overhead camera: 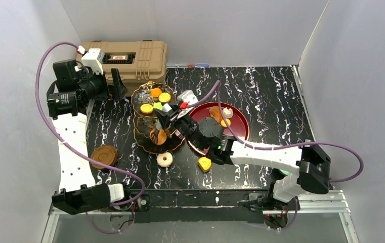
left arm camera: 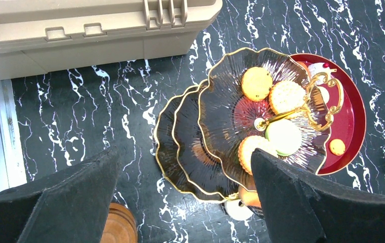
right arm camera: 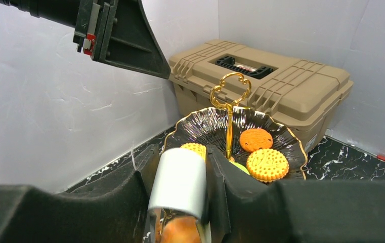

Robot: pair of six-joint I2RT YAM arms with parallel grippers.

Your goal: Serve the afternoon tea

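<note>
The three-tier black stand with gold rims (left arm camera: 210,116) stands left of centre. Its top tier carries an orange cookie (right arm camera: 256,139), yellow cookies (right arm camera: 267,165) and a green macaron (left arm camera: 283,136). My right gripper is over a lower tier, with a white cylindrical piece (right arm camera: 178,185) between its fingers; whether they press on it cannot be told. Below that piece is an orange-brown striped thing (overhead camera: 158,135). My left gripper is open and empty, left of the stand near the case.
A red plate (overhead camera: 241,132) with a few pastries lies right of the stand. A white donut (overhead camera: 165,160) and a yellow piece (overhead camera: 205,164) lie in front. A brown coaster (overhead camera: 104,155) is at left, a tan case (overhead camera: 150,58) behind. The right-hand table is clear.
</note>
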